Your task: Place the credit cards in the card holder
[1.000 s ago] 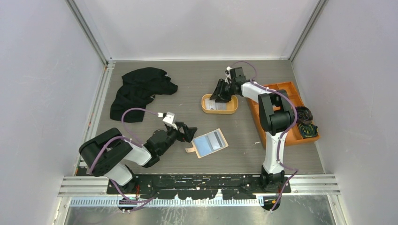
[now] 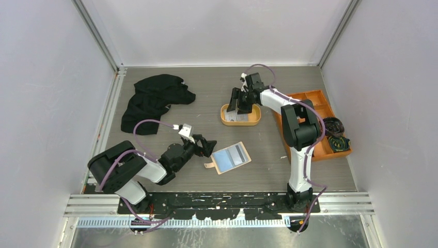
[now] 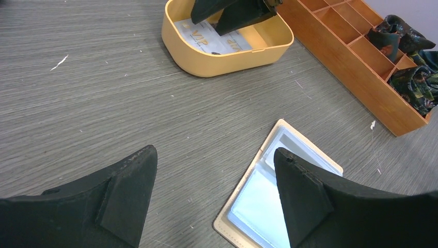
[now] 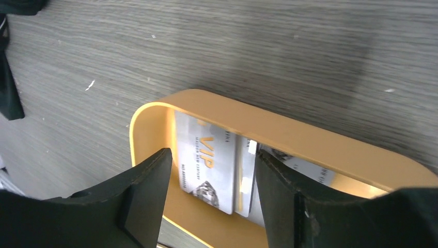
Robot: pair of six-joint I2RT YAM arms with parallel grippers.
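Observation:
Several grey and white cards [image 4: 206, 155] marked VIP lie in a yellow oval box [image 2: 241, 123]. Over that box my right gripper [image 2: 238, 106] points down, its fingers apart; in the right wrist view its fingers [image 4: 139, 194] stand above the cards, and I see nothing gripped between them. The open card holder [image 2: 231, 157], beige with pale blue and clear pockets, lies flat on the table in front of the box. To its left hovers my left gripper [image 2: 209, 147], fingers apart and empty; in the left wrist view the holder [image 3: 274, 191] is partly hidden behind the right-hand finger.
An orange compartment tray [image 2: 320, 101] with dark patterned cloths [image 2: 337, 143] stands at the right, partly behind the right arm. A crumpled black cloth [image 2: 155, 98] lies at the back left. Bare table separates box and holder.
My right gripper has shifted slightly left over the box, and its fingers have spread apart. The box slid a little to the left. The left arm looks unmoved.

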